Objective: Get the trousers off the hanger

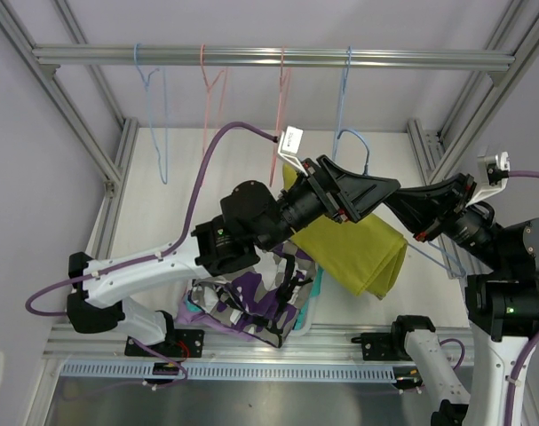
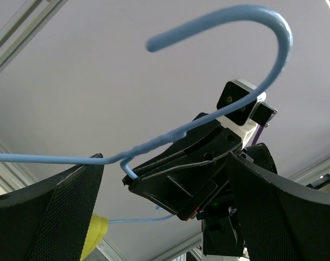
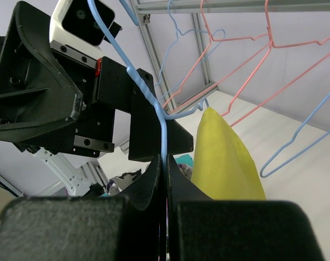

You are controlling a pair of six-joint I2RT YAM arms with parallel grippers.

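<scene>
Yellow-green trousers [image 1: 349, 248] hang folded below the two grippers in the top view; their peak [image 3: 224, 157] rises behind the right fingers. A blue hanger [image 2: 219, 114] with a hook crosses both wrist views. My right gripper is shut on the hanger's thin wire, which runs up from between its fingertips. My left gripper [image 1: 380, 191] stands open around the hanger in its wrist view, close to the right gripper.
A rail [image 1: 251, 56] above carries blue and pink hangers [image 1: 207, 89]. On the white floor, a container holds a patterned camouflage cloth [image 1: 251, 302]. Frame posts stand at both sides.
</scene>
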